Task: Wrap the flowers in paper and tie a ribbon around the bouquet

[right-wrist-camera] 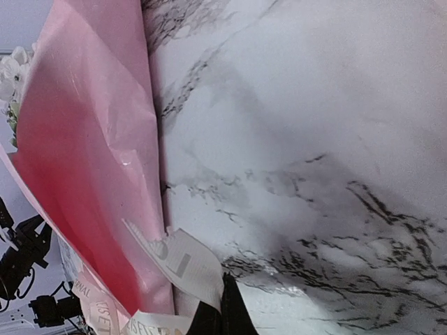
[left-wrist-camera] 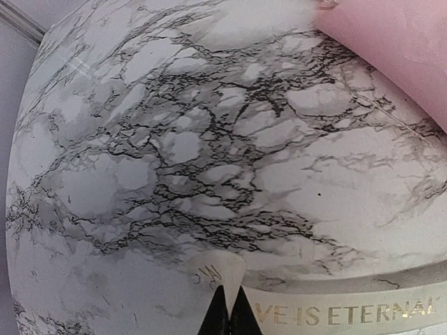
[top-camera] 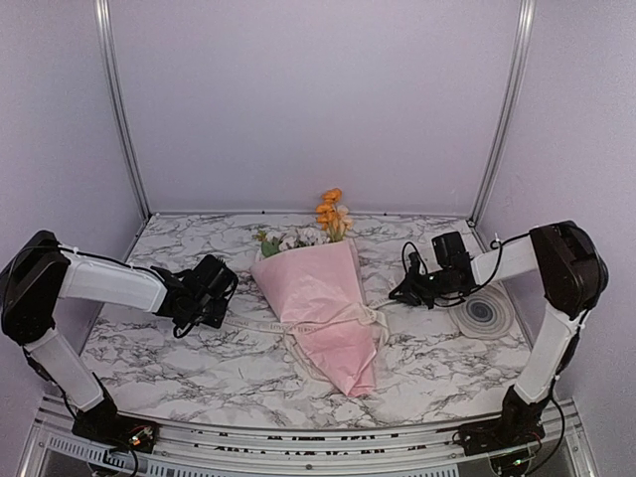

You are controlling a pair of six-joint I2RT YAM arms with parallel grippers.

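The bouquet lies on the marble table, its pink wrapping paper (top-camera: 310,278) narrowing toward the front, with orange flowers (top-camera: 331,209) and white ones (top-camera: 303,238) at the far end. A cream ribbon (top-camera: 253,325) with gold lettering crosses the lower part of the paper and runs out to both sides. On the left, my left gripper is shut on one ribbon end, and the lettered band (left-wrist-camera: 342,307) stretches off to the right. My right gripper pinches the other ribbon end (right-wrist-camera: 183,262), right of the paper. The ribbon's crossing over the paper is tied near the paper's right edge.
A round plate with grey-blue rings lies flat at the right, close under the right arm. Bare marble (top-camera: 179,373) is free at the front left, and the front right is clear too. Walls close in the table's back and sides.
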